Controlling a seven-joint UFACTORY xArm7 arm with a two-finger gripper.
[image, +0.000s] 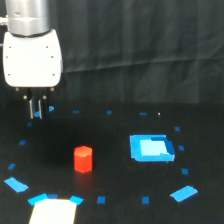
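A red block (83, 159) stands on the black table, left of the middle. To its right and farther back lies a blue square with a white middle, like a shallow tray (153, 148). High at the left, my gripper (38, 115) hangs below its white hand, clear of the red block, behind it and to its left in the picture. A narrow dark gap shows between the fingers, with nothing visible in it. The fingertips are small and pale grey against the dark background.
A pale orange-white square (53, 212) lies at the front edge, cut off by the frame. Blue tape strips (184, 193) and small blue marks dot the table. A dark curtain (140, 50) hangs behind. Between block and tray the table is bare.
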